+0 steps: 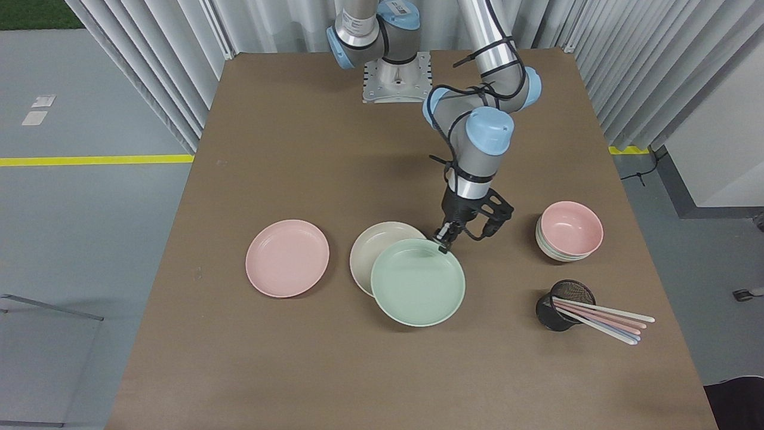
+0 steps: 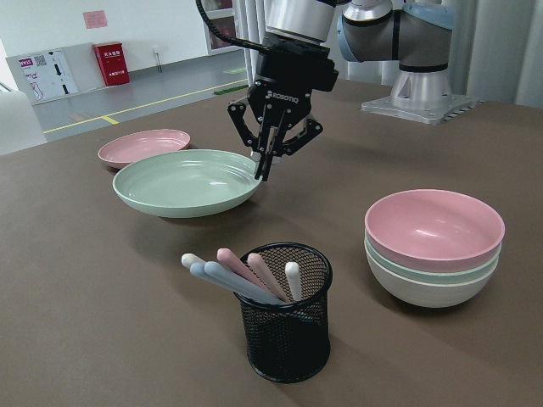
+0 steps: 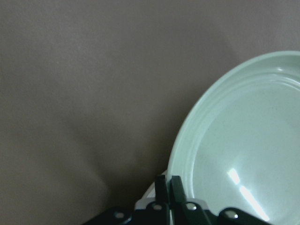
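Observation:
My gripper [image 1: 445,243] is shut on the near-back rim of the green plate [image 1: 417,286], which now lies partly over the cream plate [image 1: 369,251]; in the wrist view its fingertips [image 3: 177,187] pinch the green rim [image 3: 239,140], with the cream edge just visible beneath. The pink plate [image 1: 286,258] lies apart to the left in the front view, and in the left view it shows behind the green plate [image 2: 187,182].
A stack of bowls, pink on top [image 1: 571,226], stands at the right. In front of it is a black mesh cup [image 2: 287,339] holding chopsticks. The table's front and back-left are clear.

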